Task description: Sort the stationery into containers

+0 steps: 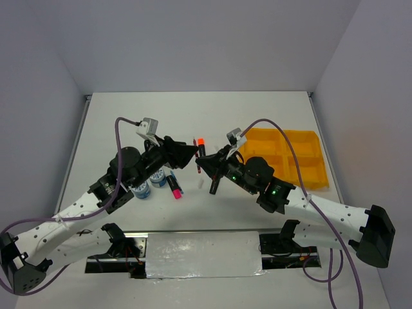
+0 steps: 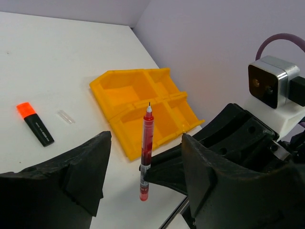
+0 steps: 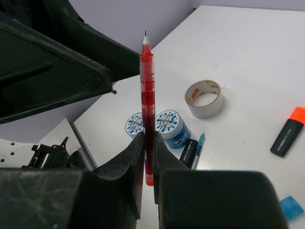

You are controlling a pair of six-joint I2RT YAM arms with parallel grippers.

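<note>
A red pen (image 2: pixel 147 133) stands upright in my right gripper, which is shut on its lower part. My left gripper surrounds the pen from the other side, its fingers apart and not touching it. On the table lie an orange-capped highlighter (image 3: pixel 288 137), a dark marker (image 3: pixel 188 151), a blue pen (image 3: pixel 198 150), a pink-ended marker (image 1: pixel 175 190) and a clear small piece (image 2: pixel 66 117). A yellow compartment container (image 2: pixel 121 88) stands at the right in the top view.
Two blue-lidded jars (image 3: pixel 171 131) and a tape roll (image 3: pixel 204 109) sit on the left part of the white table (image 1: pixel 148 109). The back of the table is clear.
</note>
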